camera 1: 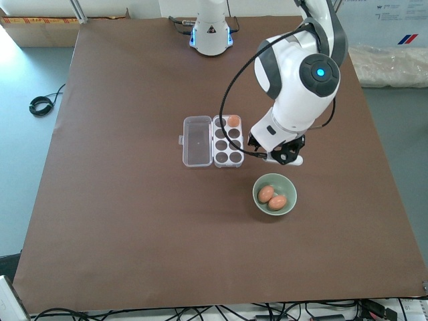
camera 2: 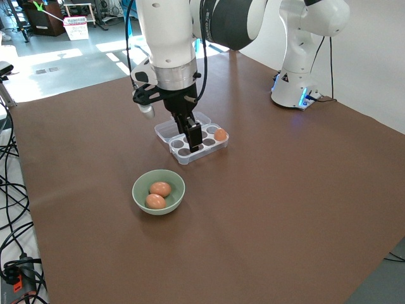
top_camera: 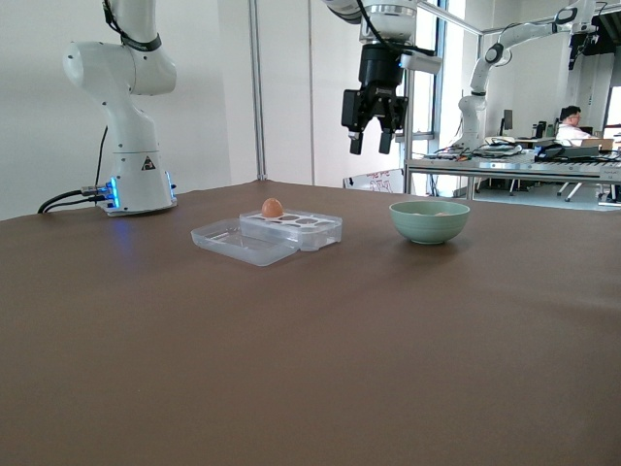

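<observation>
My black gripper (top_camera: 371,144) hangs above the table between the egg carton and the bowl; in the top view its two fingers stand apart with nothing between them. The clear plastic carton (camera 1: 197,142) lies open with its lid to the side, one brown egg (camera 1: 233,120) in a corner cup and the visible other cups empty. The green bowl (camera 2: 142,187) holds two brown eggs (camera 2: 160,189), in front of the gripper in the left view. In the right view the gripper's fingertips overlap the carton.
The base of my own white arm (camera 1: 210,33) stands at the back of the brown table (camera 1: 134,221). Cables and small devices line the near edge in the left view. The table around the carton and bowl is clear.
</observation>
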